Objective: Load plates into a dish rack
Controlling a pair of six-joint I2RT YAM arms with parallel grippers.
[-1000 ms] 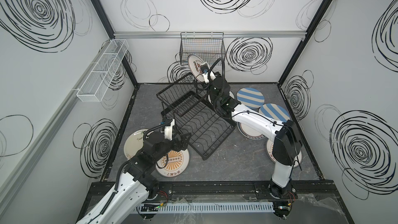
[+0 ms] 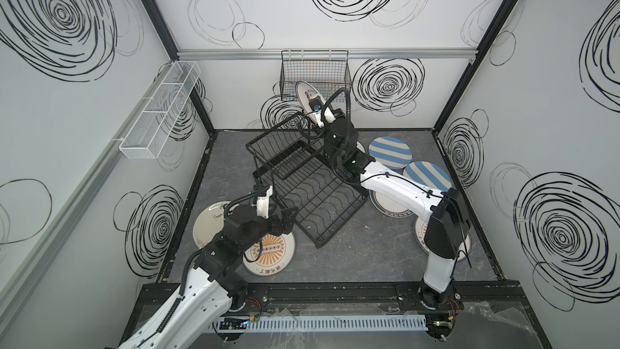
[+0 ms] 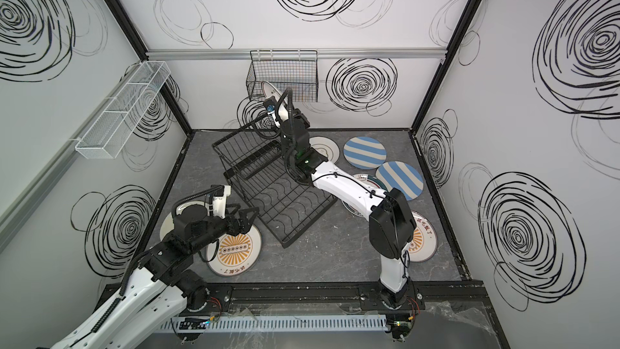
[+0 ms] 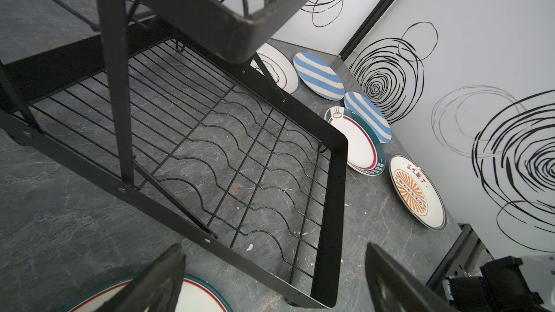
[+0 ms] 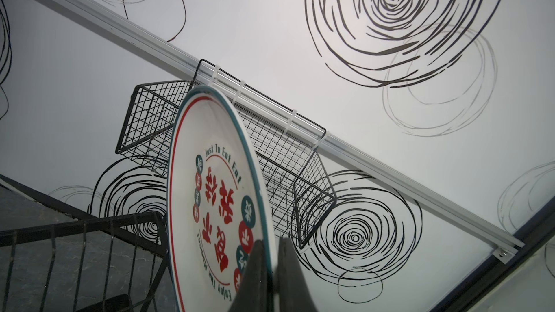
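Note:
A white plate with red characters and a teal rim (image 5: pixel 211 196) is upright in my right gripper, which is shut on it, above the back corner of the black two-tier dish rack (image 4: pixel 329 219) and in front of the wire basket. The rack's lower tier holds no plate. My left gripper stands open at the rack's front left, with nothing between its fingers. Other plates lie flat on the table: orange-patterned ones (image 2: pixel 269 253) (image 3: pixel 418 237), a cream plate (image 2: pixel 208 223), blue-striped plates (image 3: pixel 365 152) and a teal-rimmed plate (image 4: pixel 354 138).
A black wire basket (image 2: pixel 315 71) hangs on the back wall's rail, and a white basket (image 2: pixel 158 110) on the left wall. The table front between the arms (image 2: pixel 348 252) is clear.
The plate in my right gripper has turned more edge-on and risen slightly. The rack's upper tier has shifted a little to the right. The left arm has not moved.

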